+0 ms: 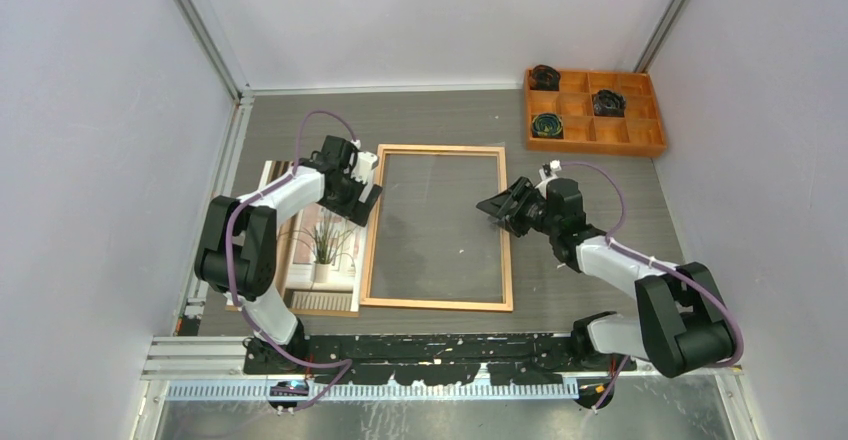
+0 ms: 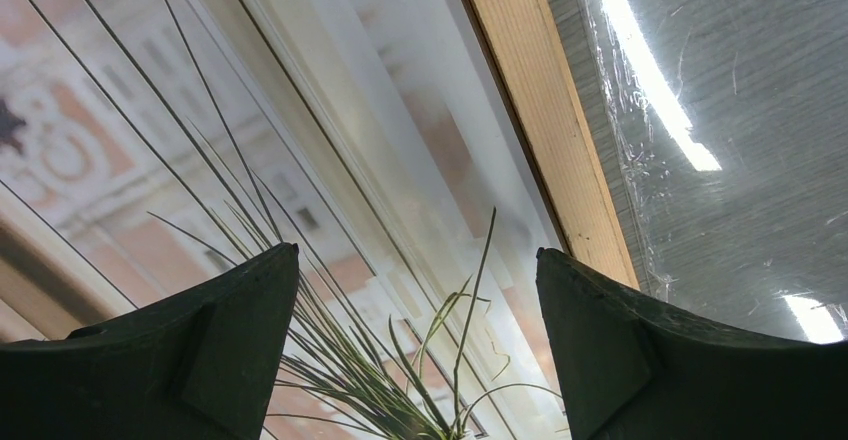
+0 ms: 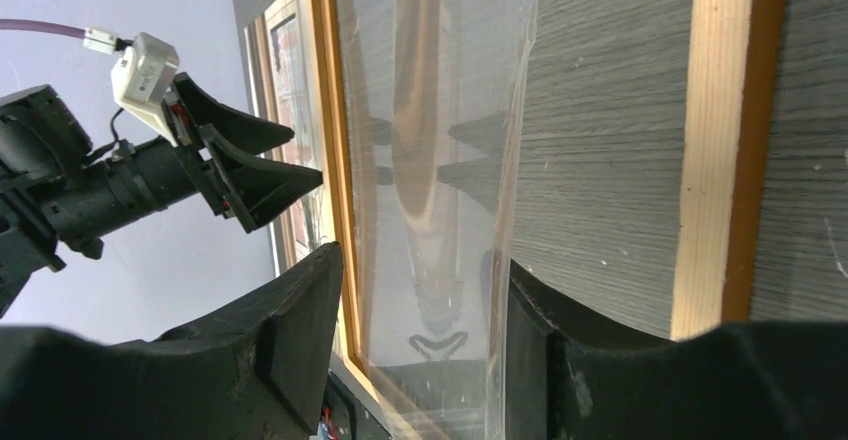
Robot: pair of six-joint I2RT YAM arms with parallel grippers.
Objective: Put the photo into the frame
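The photo (image 1: 322, 272), a plant print with pale stripes, lies to the left of the wooden frame (image 1: 436, 305). Over the photo's right part and close to the frame's left rail, my left gripper (image 1: 369, 208) stands open; the left wrist view shows nothing gripped, only the printed grass below. A clear sheet (image 3: 430, 210) lies across the frame opening, its edge running between the spread fingers of my right gripper. That gripper is open at the frame's right side. Whether the sheet sits flat all round is hard to tell.
An orange compartment box (image 1: 596, 148) with dark coiled bundles stands at the back right. Grey table (image 1: 450, 115) is bare behind the frame and to its right. A black rail (image 1: 440, 347) runs along the front.
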